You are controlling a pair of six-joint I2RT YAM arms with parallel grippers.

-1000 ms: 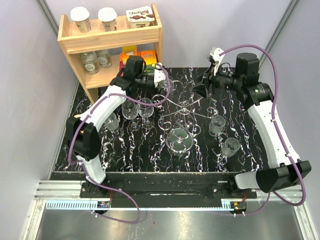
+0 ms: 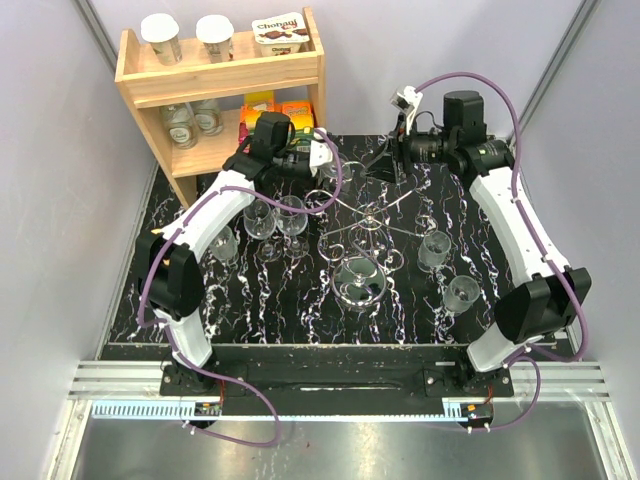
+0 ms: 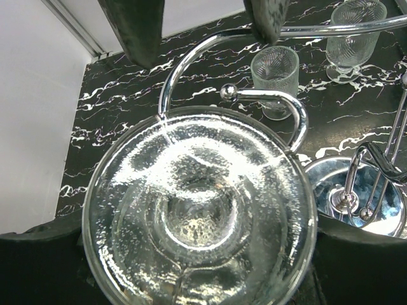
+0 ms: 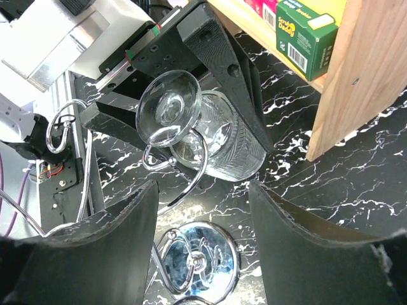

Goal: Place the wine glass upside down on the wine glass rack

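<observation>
The clear wine glass [image 4: 219, 140] is upside down at the rear of the metal rack [image 2: 370, 222], its foot [image 3: 200, 210] uppermost. My left gripper [image 2: 322, 166] is shut on it, with a finger [image 4: 222, 70] along the bowl's side. In the right wrist view a curled rack hook [image 4: 202, 155] passes beside the stem under the foot; whether the rack bears any weight cannot be told. My right gripper is open, apart from the glass and facing it across the rack, with nothing between its fingers.
Two tumblers [image 2: 434, 250] [image 2: 462, 294] stand right of the rack. Several glasses [image 2: 260, 220] stand left, under the left arm. A wooden shelf [image 2: 225, 82] with jars and boxes rises at the back left. The counter's front is clear.
My right arm has moved leftward and a little toward the back, bringing its gripper closer to the glass. The left arm and the glass look unmoved.
</observation>
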